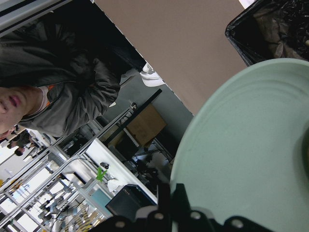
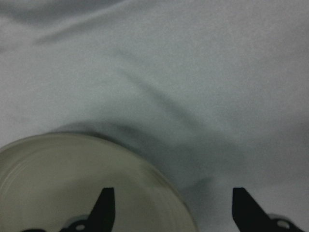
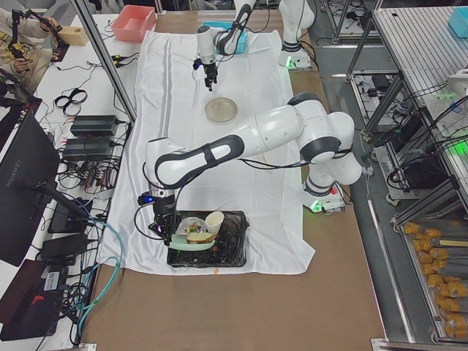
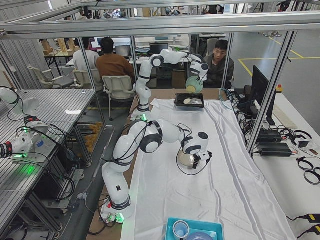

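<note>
My left gripper is shut on the rim of a pale green plate [image 1: 241, 145], tilted over the black lined tray [image 3: 219, 256]; a yellowish food item [image 3: 200, 238] shows on it. In the tray are a white cup [image 3: 213, 221] and pale items [image 3: 191, 223]. My right gripper is open above a beige plate [image 2: 87, 174] on the white cloth, its rim between and below the fingertips.
A blue bin [image 4: 210, 225] with a cup and dish stands at the cloth's far end in the left camera view. People sit beyond the table. The cloth's middle is mostly clear.
</note>
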